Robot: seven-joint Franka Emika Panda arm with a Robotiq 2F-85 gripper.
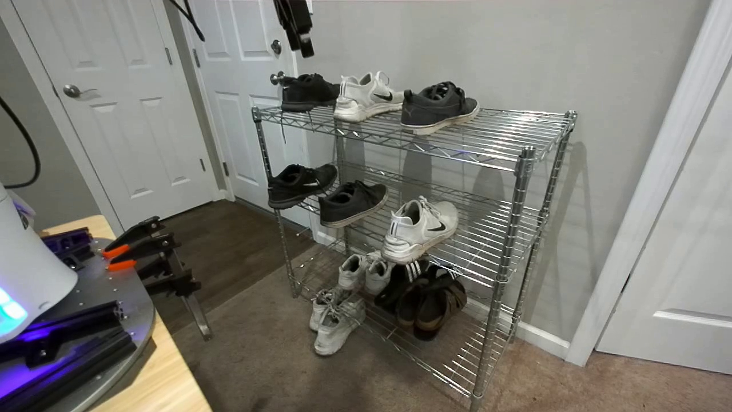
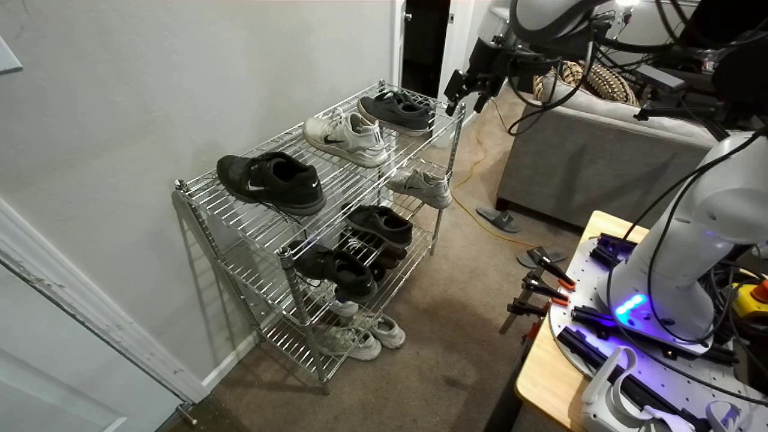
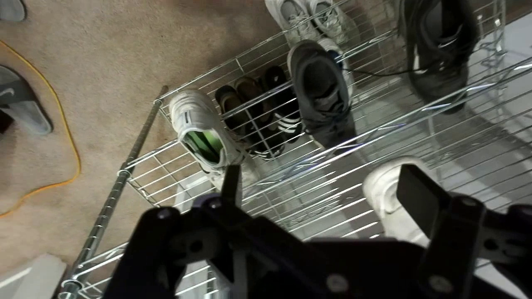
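Observation:
My gripper (image 2: 466,105) hangs open and empty near the top shelf's end by the couch. In the wrist view its fingers (image 3: 424,192) are wide apart. On the top shelf stand a black shoe (image 1: 309,92), a white shoe (image 1: 368,97) and a dark grey shoe (image 1: 439,107). The middle shelf bears a black shoe (image 1: 302,185), a dark shoe (image 1: 353,203) and a white shoe (image 1: 420,229). White shoes (image 1: 336,323) and dark sandals (image 1: 429,302) are at the bottom. The gripper hides part of the rack in the wrist view.
The wire rack (image 1: 525,185) stands against the wall. Room is free on its top shelf beside the dark grey shoe. A couch (image 2: 597,158), a slipper (image 2: 498,219) and an orange cord (image 2: 468,180) lie beyond. Clamps (image 1: 147,254) jut from the robot's table (image 1: 171,371).

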